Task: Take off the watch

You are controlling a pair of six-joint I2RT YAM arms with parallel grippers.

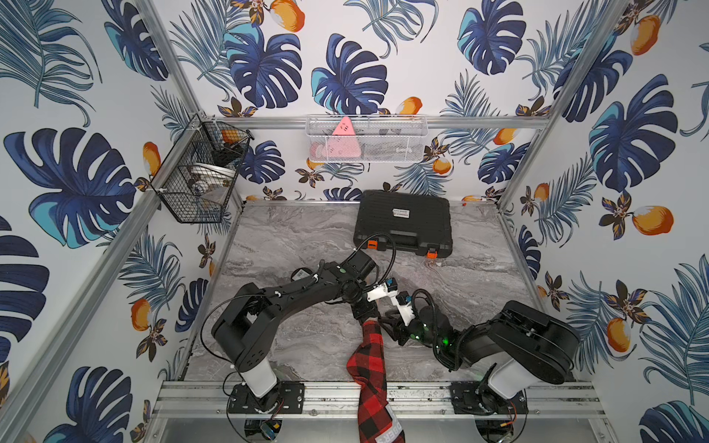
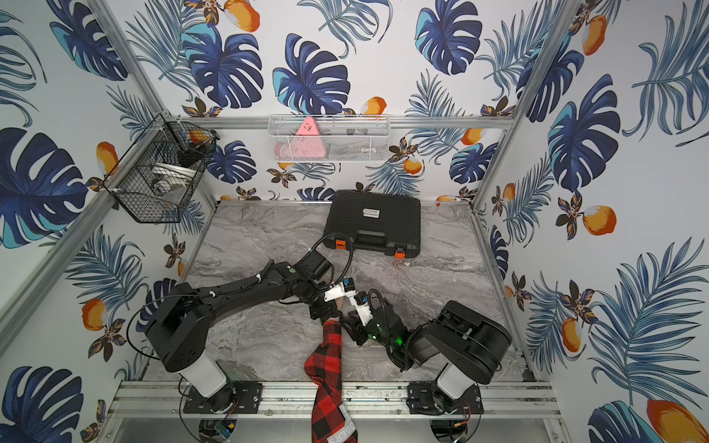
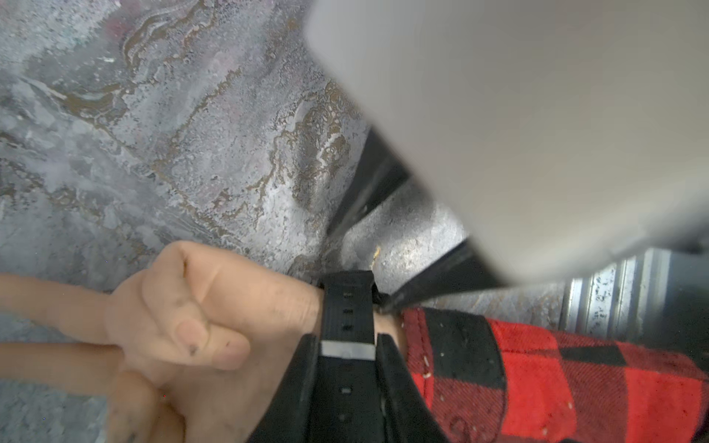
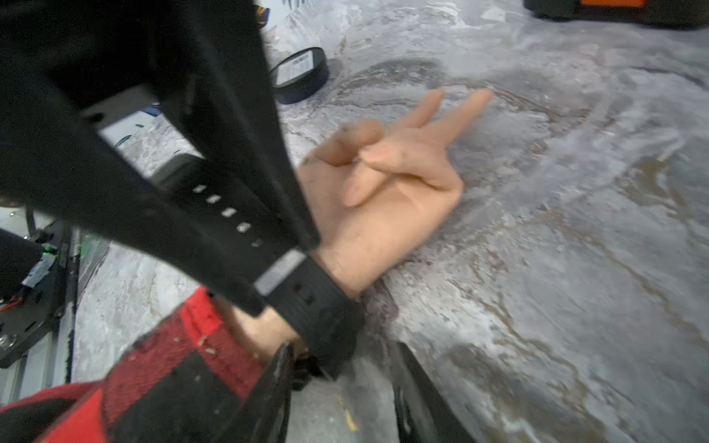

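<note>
A black watch strap [image 3: 347,302] with a light keeper band circles the wrist of a pale hand model [image 4: 391,214] in a red-and-black checked sleeve [image 3: 561,384]. My left gripper is shut on the strap at the pale band, seen from above in the left wrist view. My right gripper stands open beside the wrist, its fingertips level with the lower bend of the strap in the right wrist view, with nothing clearly held between them.
A black case [image 1: 402,217] lies at the back of the marble table [image 1: 273,221]. A round black item [image 4: 299,77] lies beyond the hand. A black wire basket [image 1: 203,170] and a white mesh basket [image 1: 384,140] hang on the walls.
</note>
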